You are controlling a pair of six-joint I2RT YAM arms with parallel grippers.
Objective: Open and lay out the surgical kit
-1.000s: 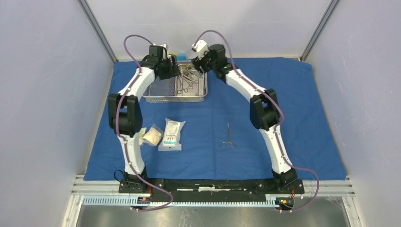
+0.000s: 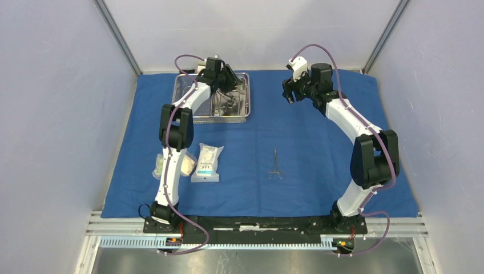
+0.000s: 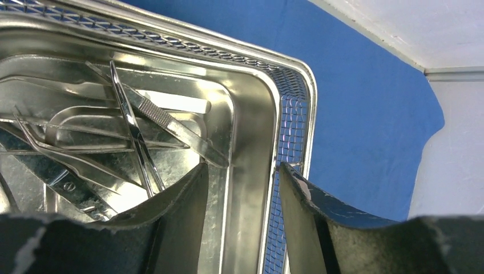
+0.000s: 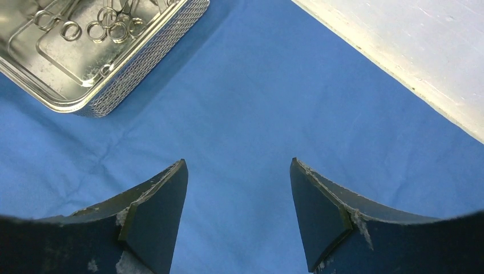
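At the back left of the cloth stands a mesh tray (image 2: 222, 120) with a metal inner tray (image 3: 250, 142) holding several instruments. Over its right part, my left gripper is open with nothing between its fingers. Close to those fingers, in the left wrist view, lie a scalpel handle (image 3: 182, 134) and scissors-like shanks (image 3: 134, 128); whether either is touched I cannot tell. My right gripper hangs open and empty over bare cloth, to the right of the tray. Ringed handles (image 4: 108, 23) show inside the tray. A single clamp (image 2: 275, 166) lies on the front middle of the cloth.
A white package (image 2: 207, 162) lies front left, and smaller packets (image 2: 188, 164) beside it are partly hidden by my left arm. The blue cloth (image 2: 319, 165) is clear at the right. A white wall (image 4: 411, 45) bounds the back.
My left gripper has moved right, from the tray's middle to over its right part. The right gripper has moved away from the tray, to the right and slightly forward. The clamp and packages stay put.
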